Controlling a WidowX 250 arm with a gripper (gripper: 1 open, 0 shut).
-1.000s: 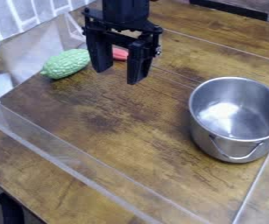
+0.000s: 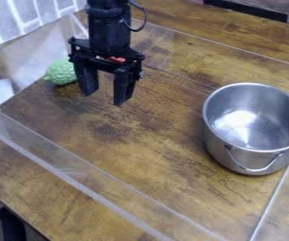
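Observation:
The black gripper (image 2: 106, 80) hangs over the upper left of the wooden table, its two fingers apart with nothing seen between them. Just left of it lies a pale green bumpy object (image 2: 61, 72), partly hidden by the arm. A small red object (image 2: 119, 60) shows behind the gripper, mostly hidden. A large steel pot (image 2: 253, 127) stands at the right.
Clear plastic walls border the table (image 2: 134, 151) at the left and along the near and right sides. A crumpled pale sheet is at the far left. The middle and near part of the table are bare.
The gripper has moved left and lower, now nearer the green object and covering part of it. The pot has not moved.

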